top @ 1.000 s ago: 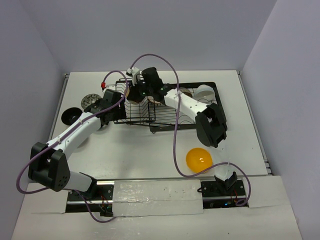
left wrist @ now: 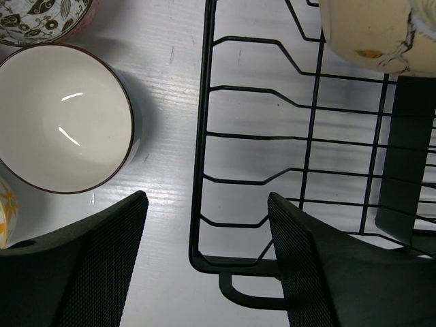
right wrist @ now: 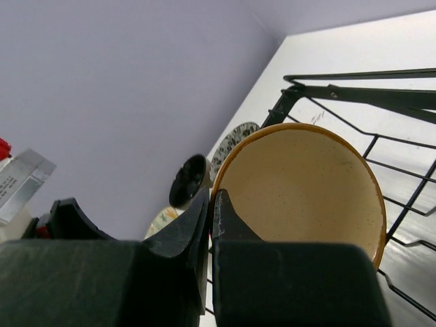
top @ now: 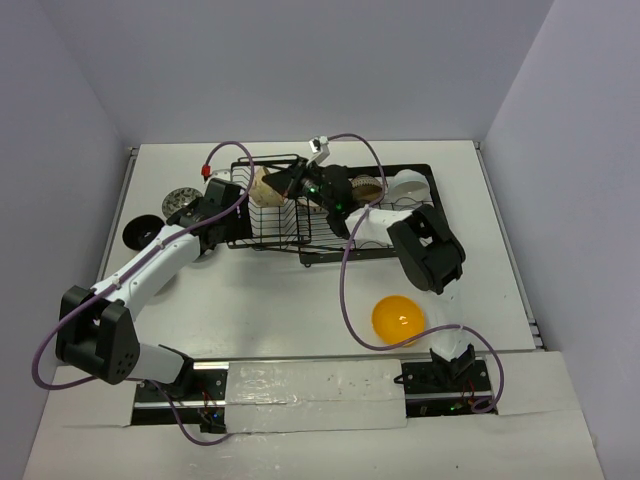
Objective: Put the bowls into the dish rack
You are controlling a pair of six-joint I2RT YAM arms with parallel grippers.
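A beige bowl (right wrist: 306, 191) leans in the left section of the black wire dish rack (top: 270, 242). My right gripper is shut on its rim, the thin edge running between the fingertips. In the left wrist view, the outside of this bowl (left wrist: 375, 41) shows at the top right. My left gripper stands open above the rack's left edge, with nothing held between its fingers. Left of it is a white bowl with a dark rim (left wrist: 65, 122). A patterned bowl (top: 181, 201) and a black bowl (top: 143, 232) stand on the table at the left.
An orange-yellow bowl (top: 398, 320) rests at the front right. In the rack's right section are a white bowl (top: 408, 186) and a brownish bowl (top: 367, 190). The table's front middle is clear. Both arms reach in close to the rack's left section.
My right arm's wrist has swung right and lowered, while its fingertips stay near the beige bowl in the rack. The left arm has not moved.
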